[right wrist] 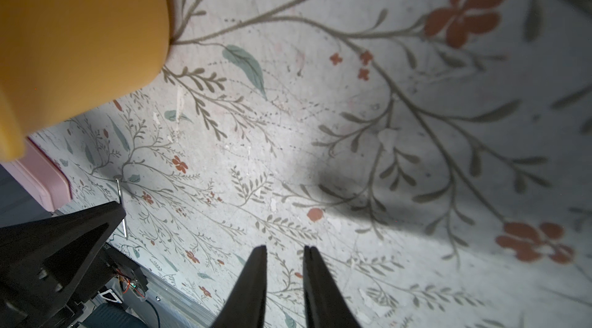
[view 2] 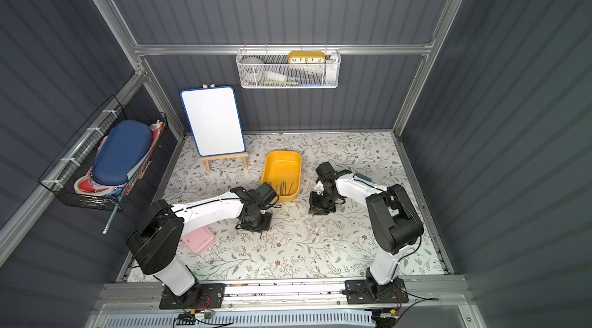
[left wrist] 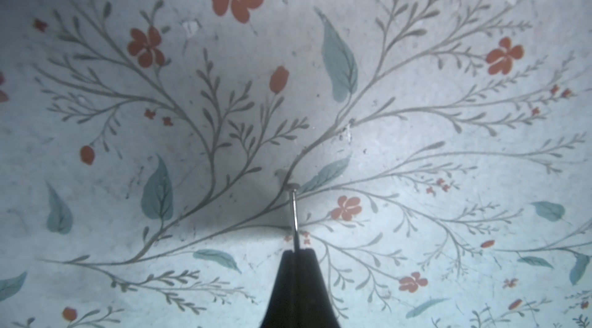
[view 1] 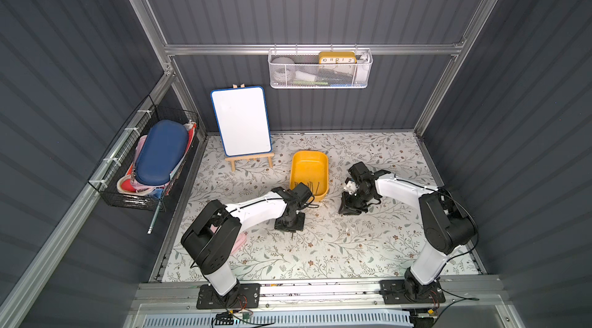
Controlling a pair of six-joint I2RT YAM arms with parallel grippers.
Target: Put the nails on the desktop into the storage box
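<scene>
A silver nail (left wrist: pixel 294 211) lies between the shut fingertips of my left gripper, its head pointing away from them. In the right wrist view this nail (right wrist: pixel 124 228) shows on both sides of the left fingertips; whether it touches the tabletop I cannot tell. The yellow storage box (view 2: pixel 285 153) stands behind the left gripper, and several nails (view 2: pixel 283 188) are inside at its near end. My right gripper is partly open to the right of the box, with nothing between its fingers.
A pink flat object (view 2: pixel 198 239) lies on the left of the table, partly behind the left arm. At the back left stands a small whiteboard (view 1: pixel 241 120). The front middle of the patterned tabletop (view 1: pixel 333 260) is clear.
</scene>
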